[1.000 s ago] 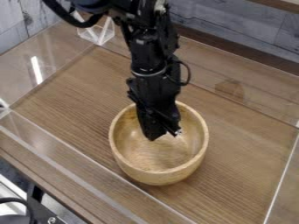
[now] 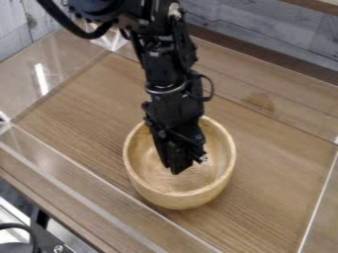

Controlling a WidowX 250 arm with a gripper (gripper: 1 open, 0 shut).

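A pale yellow round wooden bowl (image 2: 179,193) sits on the wooden table near the centre. The black arm comes down from the upper left, and its gripper (image 2: 177,156) points down into the bowl's back half. The fingertips are dark and close together; I see nothing held between them. The bowl's floor below them looks empty, though the gripper hides part of it.
The wooden tabletop (image 2: 271,198) is clear to the right and left of the bowl. Plank walls stand along the back and at the upper left. Dark cables lie off the table's edge at the lower left.
The gripper has shifted slightly down and changed its tilt a little over the bowl. The bowl looks to be in the same place.
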